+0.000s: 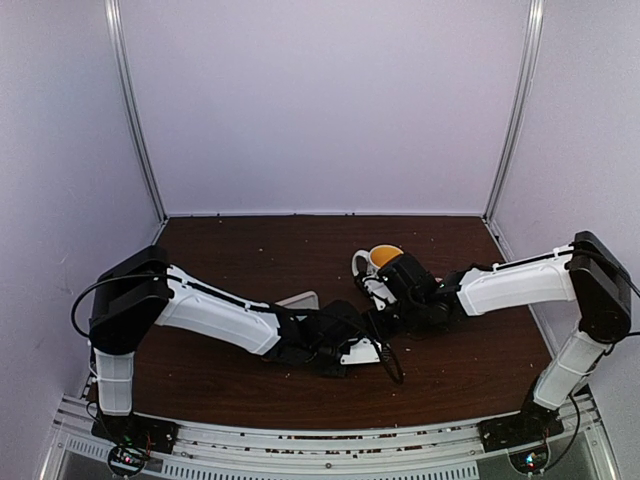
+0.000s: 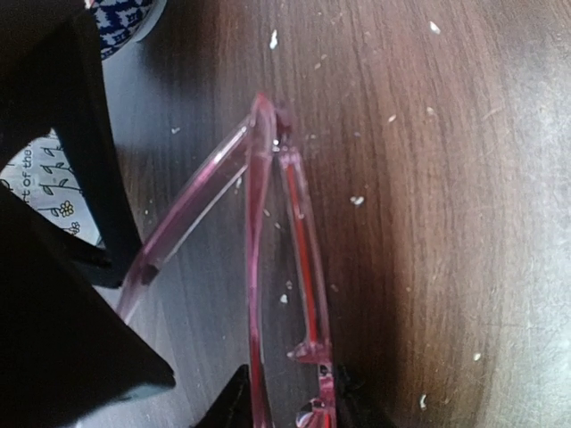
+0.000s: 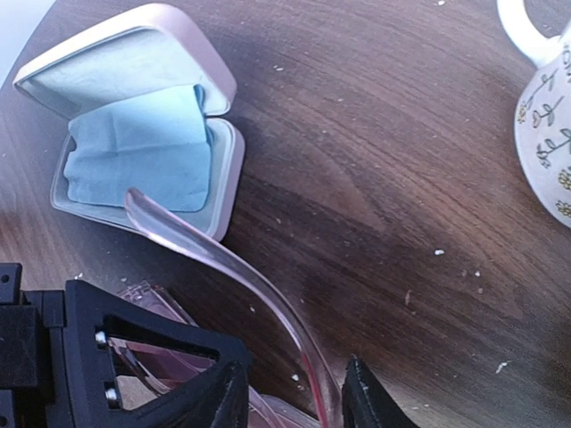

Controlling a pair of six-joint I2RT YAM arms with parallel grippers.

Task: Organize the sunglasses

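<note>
Pink, clear-framed sunglasses (image 2: 259, 196) stretch away from my left gripper, which is shut on them at the bottom of the left wrist view. One temple arm (image 3: 254, 276) rises between the fingers of my right gripper; these stand part open, the temple lying against or close to the right-hand finger. In the right wrist view the rest of the frame is partly hidden behind the black left gripper. An open white case (image 3: 234, 169) with a blue cloth (image 3: 143, 152) in it lies beyond. From above, the arms hide the sunglasses.
A white patterned mug (image 3: 549, 134), orange inside, stands just behind the right gripper. Both grippers crowd together at the table's middle. Bare wood (image 1: 230, 245) shows at the back left and along the front.
</note>
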